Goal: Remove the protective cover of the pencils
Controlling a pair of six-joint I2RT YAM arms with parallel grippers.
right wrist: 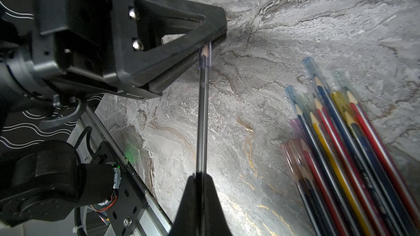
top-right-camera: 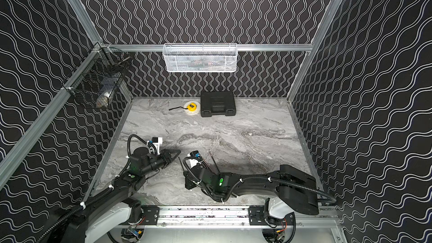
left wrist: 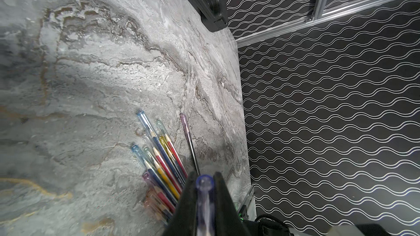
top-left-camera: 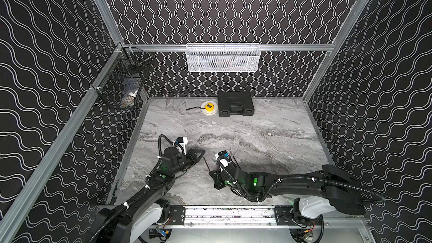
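Note:
My left gripper (top-left-camera: 201,152) is shut on the clear purple-tinted cap (right wrist: 205,56) at the tip of a dark pencil (right wrist: 202,113). In the left wrist view that cap (left wrist: 205,201) fills the space between the fingertips. My right gripper is shut on the same pencil's barrel lower down. A group of coloured pencils (right wrist: 336,157) with clear caps lies on the marble table (right wrist: 249,74) to the right in the right wrist view. Another dark pencil (left wrist: 191,144) with a pink-tinted cap lies apart from the group in the left wrist view.
A black case (top-left-camera: 236,103) and a yellow tape measure (top-left-camera: 209,107) on a white round item sit at the back. A white wire basket (top-left-camera: 222,58) hangs on the rear wall, a black one (top-left-camera: 114,87) on the left. The table's middle is clear.

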